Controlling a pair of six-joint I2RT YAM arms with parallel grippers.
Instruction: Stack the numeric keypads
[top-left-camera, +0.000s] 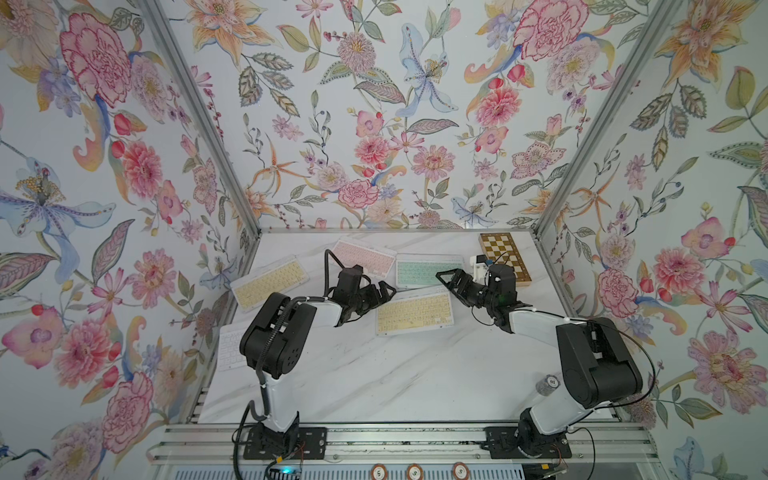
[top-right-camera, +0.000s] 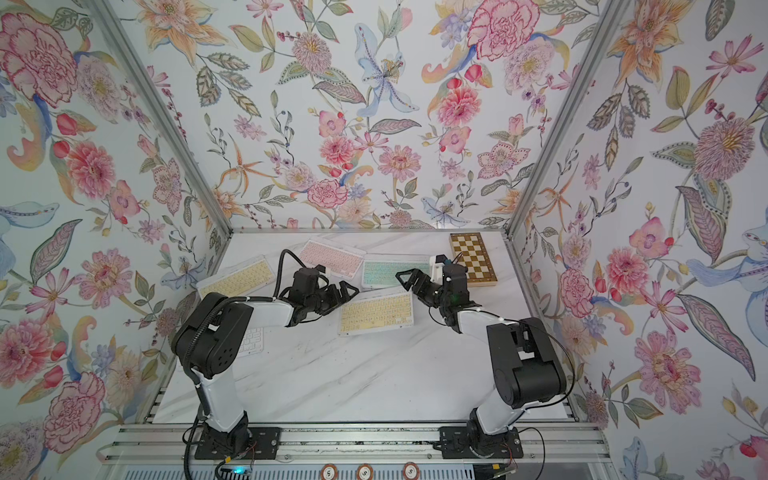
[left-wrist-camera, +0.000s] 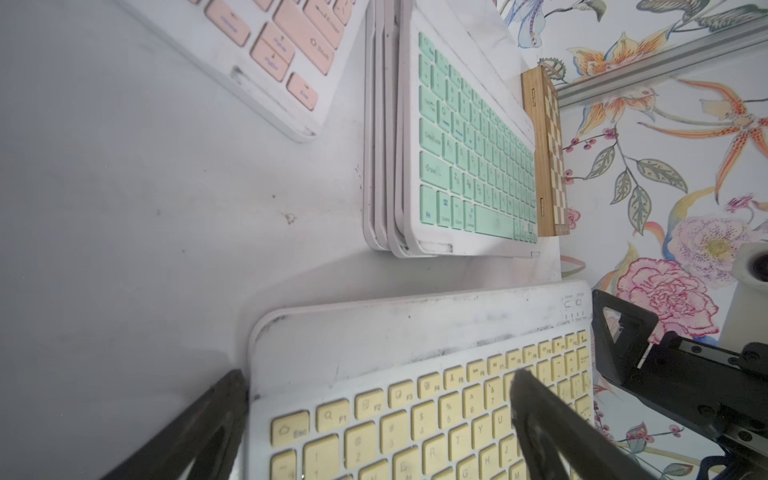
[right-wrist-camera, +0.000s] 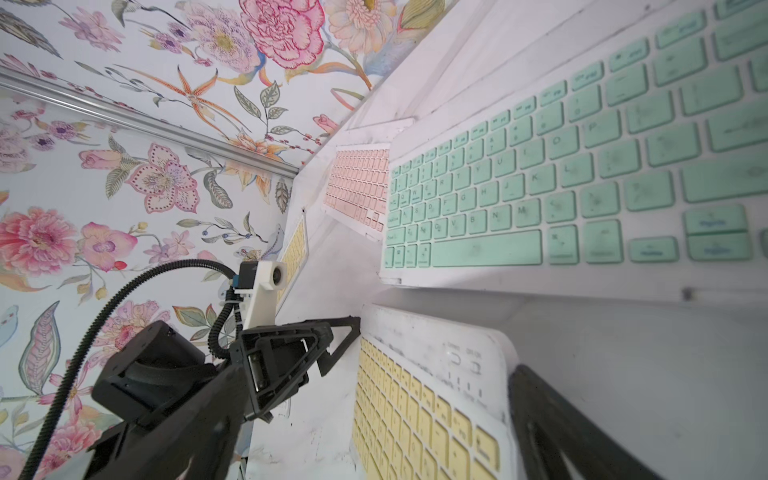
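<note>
A white keyboard with yellow keys (top-left-camera: 414, 313) spans the space between my two grippers, its right end higher in the top left view than its left. My left gripper (top-left-camera: 384, 293) is at its left end, fingers wide apart; in the left wrist view one finger (left-wrist-camera: 209, 428) meets the keyboard's short edge. My right gripper (top-left-camera: 453, 283) stands open at the other end, where a finger (right-wrist-camera: 552, 428) meets the right short edge. Behind lies a green-key keyboard (left-wrist-camera: 472, 152), topmost of a stack. Whether the yellow keyboard clears the table is hard to tell.
A pink-key keyboard (top-left-camera: 366, 257) lies left of the stack. Another yellow-key keyboard (top-left-camera: 270, 283) and a white keyboard (top-left-camera: 232, 345) lie at the left. A checkered board (top-left-camera: 505, 257) sits back right, a small jar (top-left-camera: 547, 385) front right. The front middle is clear.
</note>
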